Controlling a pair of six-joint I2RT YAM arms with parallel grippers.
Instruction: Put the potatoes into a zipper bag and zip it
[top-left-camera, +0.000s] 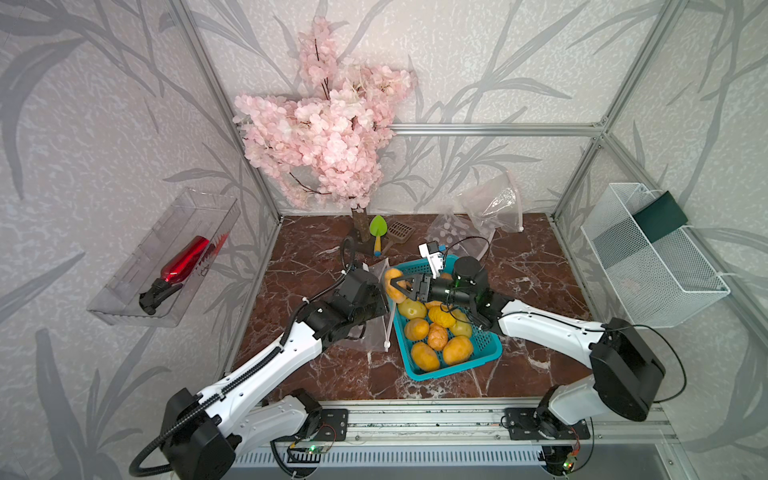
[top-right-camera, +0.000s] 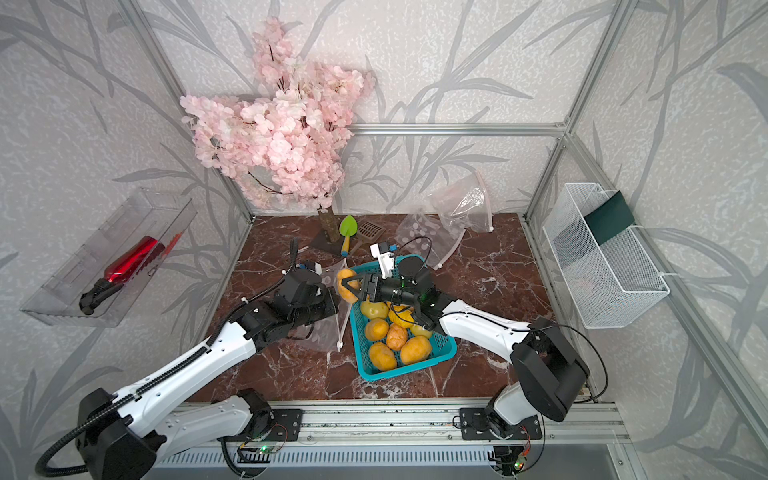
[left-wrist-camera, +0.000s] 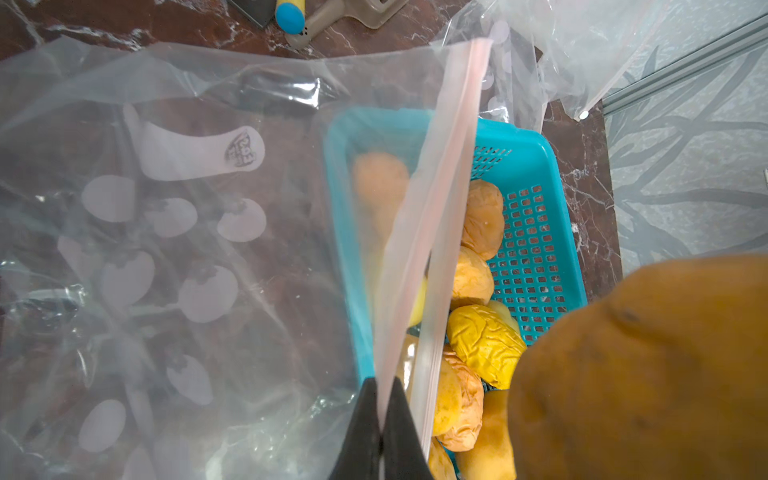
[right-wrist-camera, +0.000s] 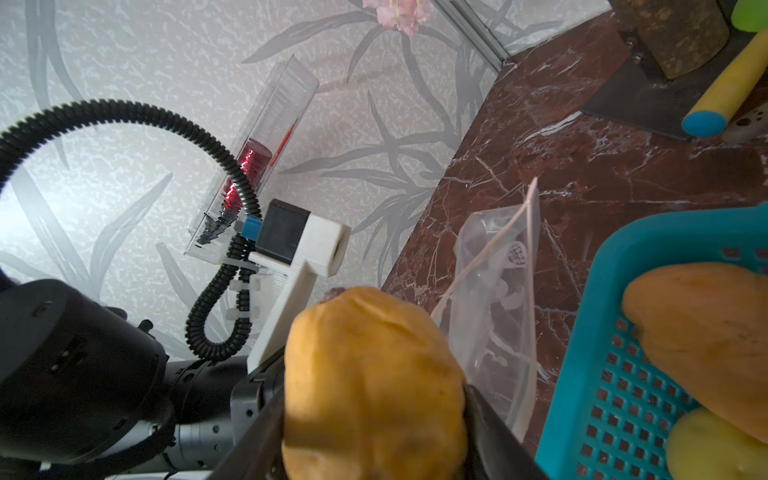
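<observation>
My left gripper is shut on the pink zip edge of a clear plastic bag (left-wrist-camera: 200, 240), which hangs beside the blue basket (left-wrist-camera: 560, 232) of potatoes and other yellow produce (left-wrist-camera: 485, 346). My right gripper is shut on a yellow-orange potato (right-wrist-camera: 372, 376), held above the basket's left side, close by the bag's top. The same potato (top-left-camera: 393, 284) shows between the two grippers in the top left view and looms at the right of the left wrist view.
More clear bags (top-left-camera: 488, 204) lie at the back right. A green trowel (top-left-camera: 378, 228), a slotted spatula (top-left-camera: 400, 232) and a flower vase (top-left-camera: 360, 224) stand or lie at the back. Bare marble counter (top-left-camera: 544, 264) shows right of the basket.
</observation>
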